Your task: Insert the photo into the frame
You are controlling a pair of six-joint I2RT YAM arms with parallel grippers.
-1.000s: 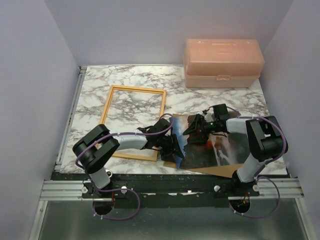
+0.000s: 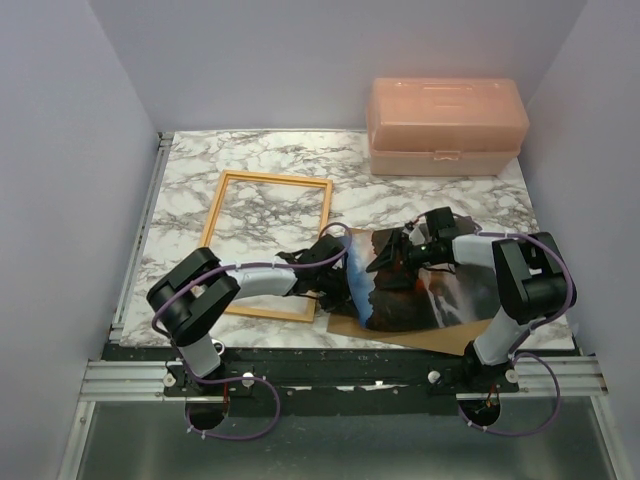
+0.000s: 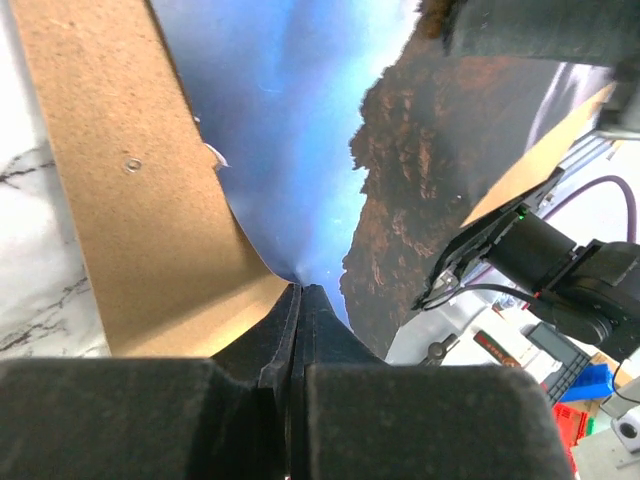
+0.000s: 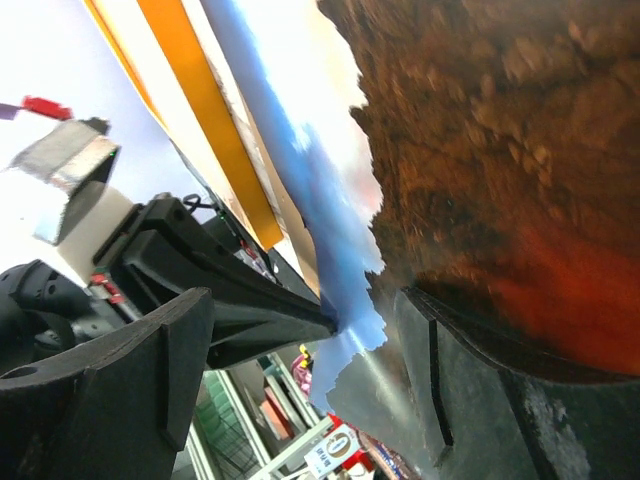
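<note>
The large photo (image 2: 445,295), blue along its left side and dark brown beyond, lies on a tan board (image 2: 405,338) right of centre. In the left wrist view, my left gripper is shut with its tips at the photo's blue edge. Whether that edge is pinched between them, I cannot tell. My right gripper stands part open above the photo's left portion, its fingers (image 4: 440,370) apart with nothing visibly gripped. A light wooden frame (image 2: 258,177) lies flat on the left, its near right part covered by my left arm.
A pink lidded box (image 2: 447,125) stands at the back right, behind the photo. Marble table (image 2: 300,155) shows bare at the back left and in a narrow strip between the photo and the box.
My left gripper has shifted slightly at the photo's left edge, and the blue edge near its tips looks more bent. The right arm and wooden frame have stayed in place.
</note>
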